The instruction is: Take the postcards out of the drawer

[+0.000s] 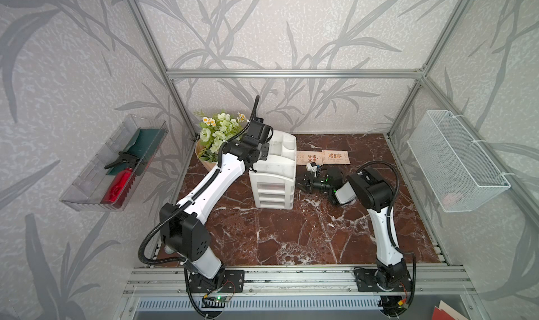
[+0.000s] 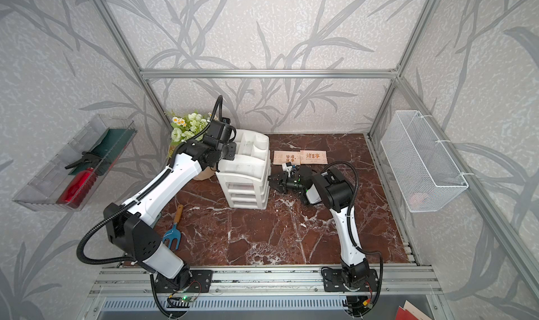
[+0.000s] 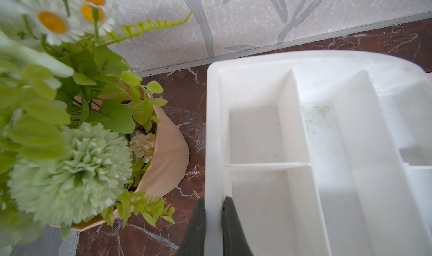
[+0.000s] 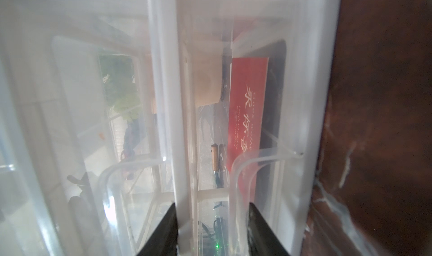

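Note:
A white drawer organiser [image 1: 272, 179] stands mid-table. My left gripper is shut on its top left rim, seen from above in the left wrist view. My right gripper is low at the organiser's right side, in front of the clear drawers [image 4: 292, 98], its fingers closed on a drawer front, partly hard to make out. A red printed card [image 4: 247, 89] shows through the lower drawer's plastic. Two pale printed postcards [image 1: 335, 156] lie flat on the table behind my right gripper.
A flower pot [image 3: 166, 161] stands left of the organiser. A wall basket with tools [image 1: 73, 199] hangs left, a white mesh basket [image 1: 460, 168] right. A blue garden fork [image 2: 172, 233] lies front left. The front middle of the table is clear.

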